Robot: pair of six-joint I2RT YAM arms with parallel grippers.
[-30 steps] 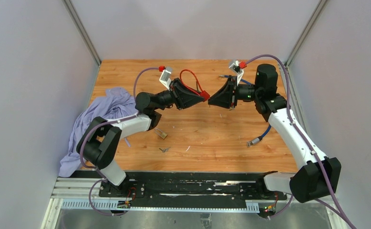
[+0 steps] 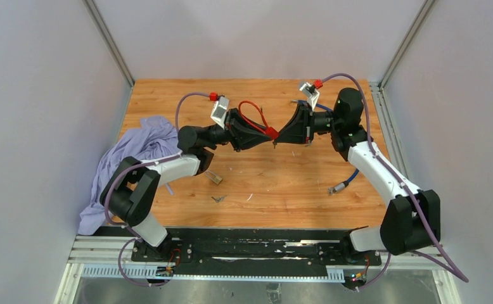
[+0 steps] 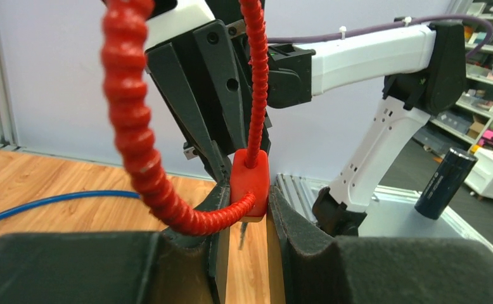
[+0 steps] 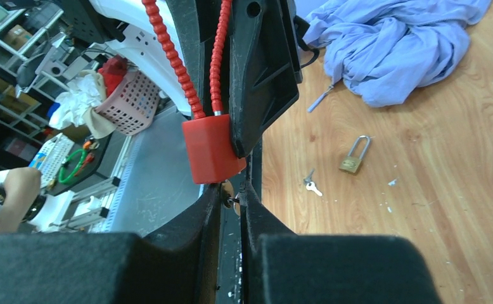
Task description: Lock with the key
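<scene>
My left gripper [image 2: 264, 134] is shut on the red lock body [image 3: 249, 171] of a cable lock, whose red coiled shackle [image 3: 144, 145] loops upward from it. Facing it from the right, my right gripper [image 2: 279, 137] has its fingertips just below the lock body [image 4: 209, 152], at a small brass-coloured key [image 4: 227, 193] under the lock. Whether the key's blade is inside the keyhole cannot be told, nor exactly how far the right fingers are apart.
A brass padlock [image 2: 215, 178] and loose keys [image 2: 218, 198] lie on the table [image 2: 282, 202]. A bunched lilac cloth [image 2: 142, 142] fills the left side; a blue cable [image 2: 353, 175] lies at the right. The front middle is largely clear.
My right arm has come slightly left, its fingertips now up against the lock. The left gripper and lock sit slightly lower in the top view.
</scene>
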